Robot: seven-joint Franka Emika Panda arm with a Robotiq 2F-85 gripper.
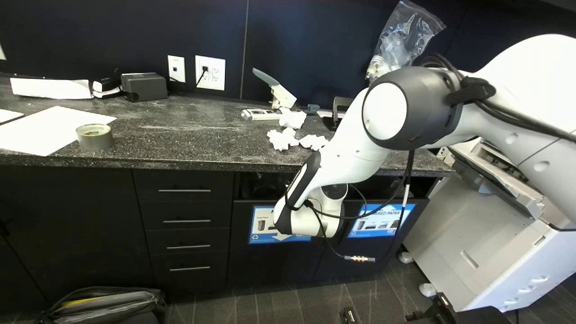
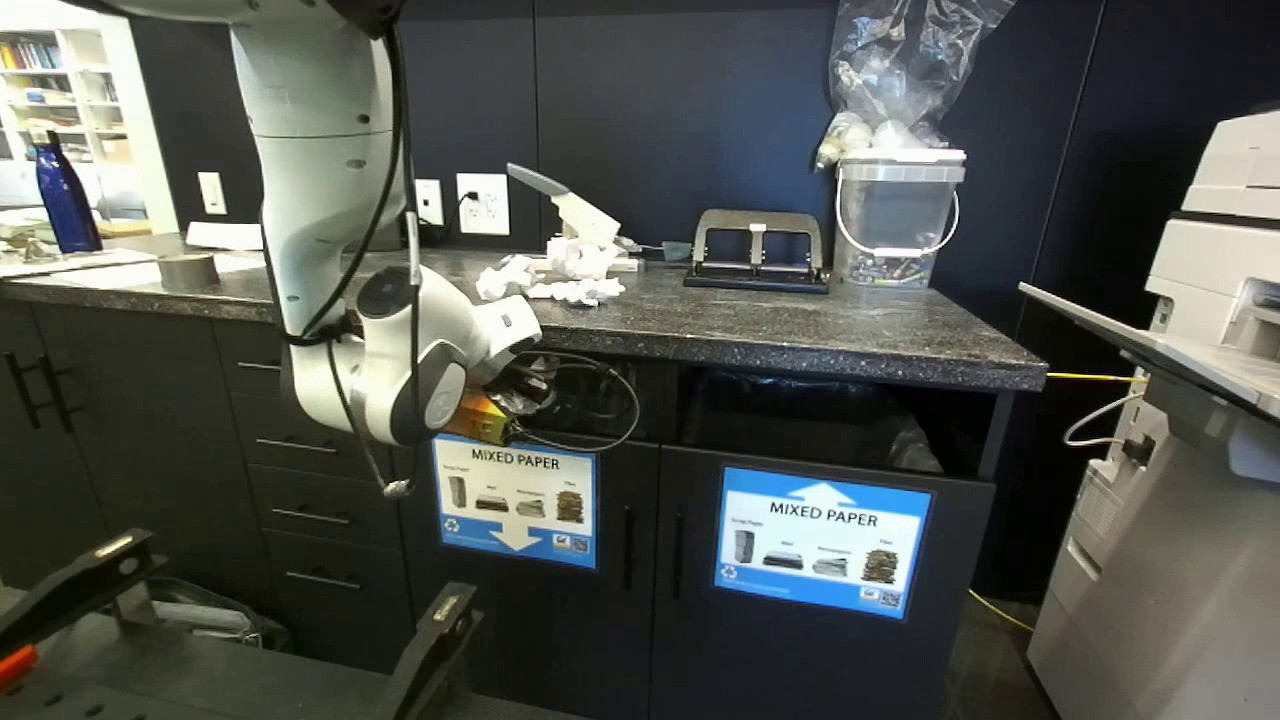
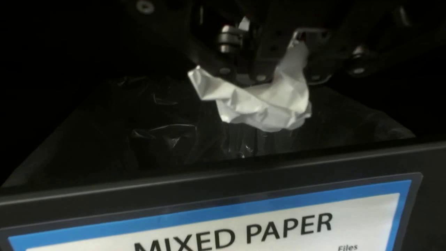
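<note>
A crumpled white paper (image 3: 265,106) hangs from my gripper, which is shut on its upper end. Below the paper, in the wrist view, lies a dark plastic bin liner (image 3: 167,142) inside the cabinet opening. The bin's front panel (image 3: 292,163) and its blue-bordered MIXED PAPER sign (image 3: 234,234) cross the bottom of that view. In exterior view 2, my gripper (image 2: 534,390) reaches into the left opening, above the left sign (image 2: 516,498). Exterior view 1 has the gripper hidden behind the arm.
Several crumpled papers (image 1: 282,139) lie on the counter (image 1: 189,135) above, near a stapler with its top raised (image 2: 582,218). A hole punch (image 2: 756,252) and a clear bucket (image 2: 894,222) stand to the right. The counter's edge overhangs the opening.
</note>
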